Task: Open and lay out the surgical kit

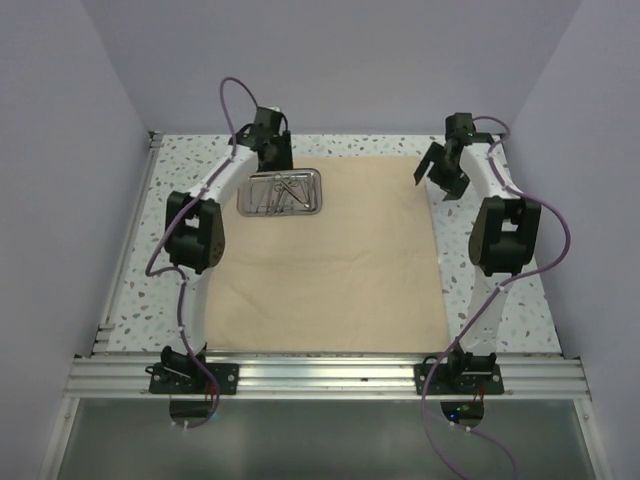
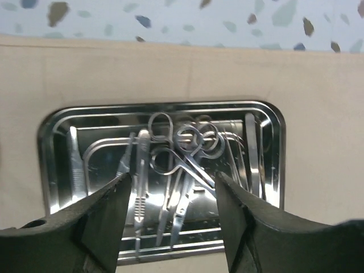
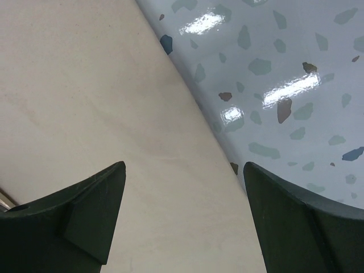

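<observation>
A steel tray [image 1: 279, 211] lies on the beige cloth [image 1: 322, 280] at upper left in the top view, holding several scissor-like tools, tweezers and slim handles. My left gripper [image 1: 274, 150] is over the tray's back edge; in its wrist view the parted fingers [image 2: 95, 227] frame the instruments [image 2: 142, 176] from above, with nothing seen between them but the tray below. My right gripper [image 1: 441, 171] stands open over the cloth's right edge at the back, its fingers [image 3: 74, 227] wide apart with nothing between them.
The speckled table [image 1: 470, 290] shows around the cloth. The middle and front of the cloth are bare and free. Walls stand at left, back and right.
</observation>
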